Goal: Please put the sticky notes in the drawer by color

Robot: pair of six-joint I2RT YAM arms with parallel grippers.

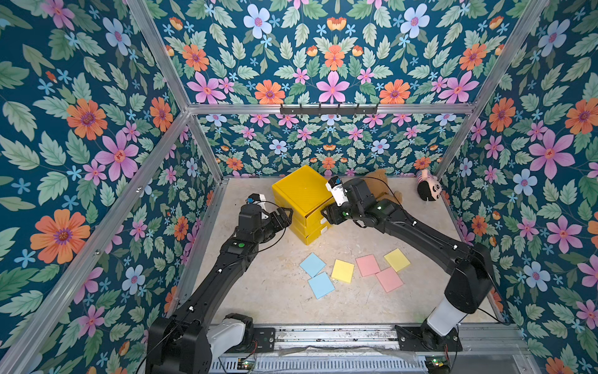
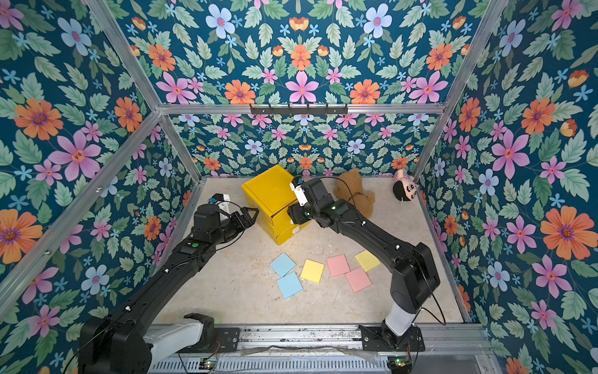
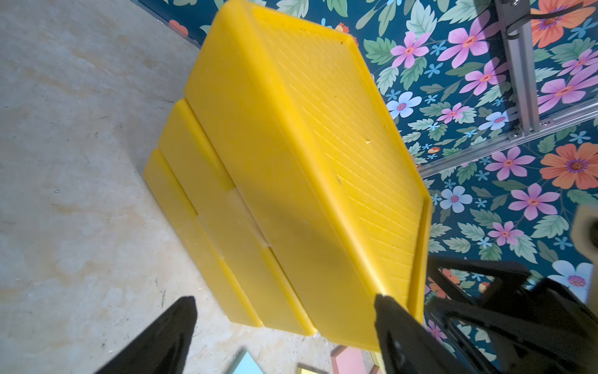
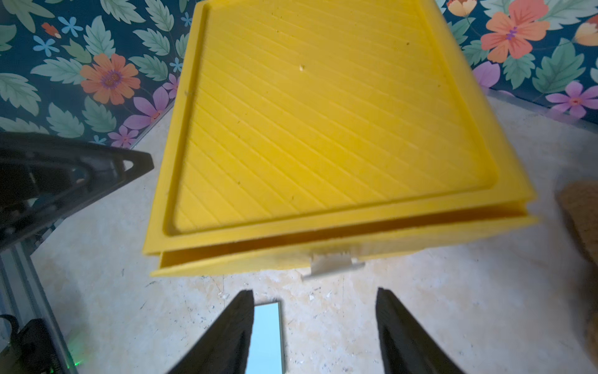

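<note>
The yellow drawer box (image 1: 303,189) stands at the back centre of the table. In the right wrist view its top drawer (image 4: 429,240) sits slightly ajar, a small pale handle (image 4: 333,266) on its front. My right gripper is open just short of that handle, nothing between its fingers. My left gripper is open beside the box's left side, its right finger (image 3: 398,324) close to the near corner. On the table lie two blue notes (image 1: 312,265), a yellow note (image 1: 342,271), two pink notes (image 1: 367,265) and another yellow note (image 1: 396,260).
Behind the right arm sits a brown teddy bear (image 2: 353,190), partly hidden. A pink and black toy (image 1: 428,185) lies in the back right corner. Bare table (image 1: 261,293) shows left of the notes.
</note>
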